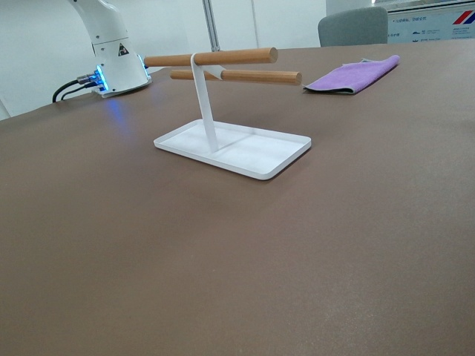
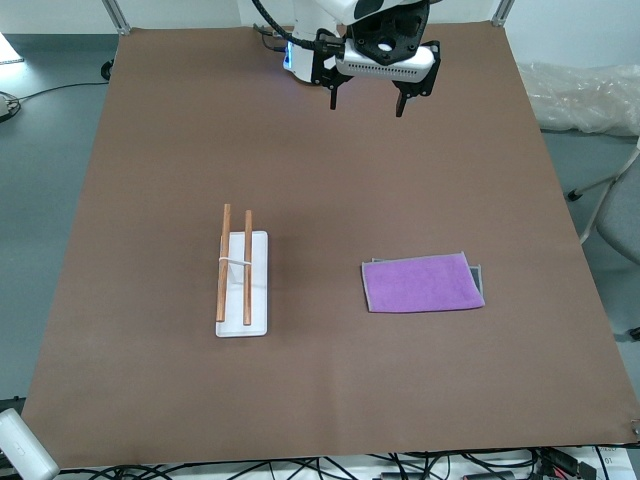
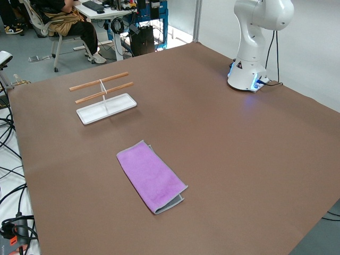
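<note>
A folded purple cloth with a grey edge (image 2: 420,283) lies flat on the brown table, right of a white stand (image 2: 256,290) with two wooden bars (image 2: 223,260) in the left view. The right view shows the cloth (image 3: 151,175) and stand (image 3: 119,104) too; in the top view the bars (image 1: 237,56) sit raised above the stand's tray. My gripper (image 2: 366,106) hangs at the table's far edge, well away from both, its two black fingers spread open with nothing between them.
The brown table (image 2: 370,180) is otherwise clear. The robot base (image 3: 247,74) stands at the far edge. Cables (image 3: 10,186) run along the near edge, outside the tabletop. A grey chair (image 2: 625,210) stands beside the table.
</note>
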